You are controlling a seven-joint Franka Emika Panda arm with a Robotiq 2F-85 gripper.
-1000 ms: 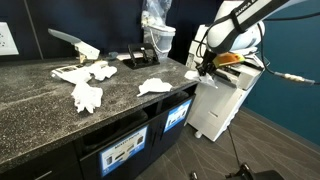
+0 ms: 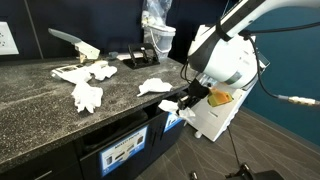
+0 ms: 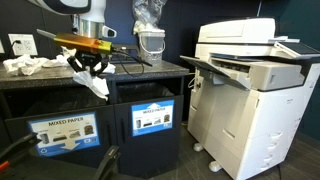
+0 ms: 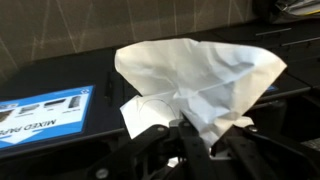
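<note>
A crumpled white paper (image 4: 200,85) fills the middle of the wrist view, pinched by my gripper, which is shut on it. In exterior view 2 the same paper (image 3: 92,85) hangs below the gripper (image 3: 96,70), in front of the cabinet and just below counter height. Exterior view 1 shows the paper (image 2: 175,111) out in front of the cabinet's edge. Further white papers lie crumpled on the dark counter (image 2: 35,110): one sheet (image 2: 87,97) near the front edge, another (image 2: 155,86) farther right, and several toward the back.
Below the counter are dark openings (image 2: 120,128) above panels with blue "Mixed Paper" labels (image 2: 122,150). A large white printer (image 3: 250,100) stands to the right. At the counter's back sit a paper cutter (image 2: 75,43) and a clear-bagged container (image 2: 158,35).
The arm has come down and to the left in exterior view 1, carrying the paper from near the counter's right end to lower in front of the cabinet. The papers on the counter have not moved.
</note>
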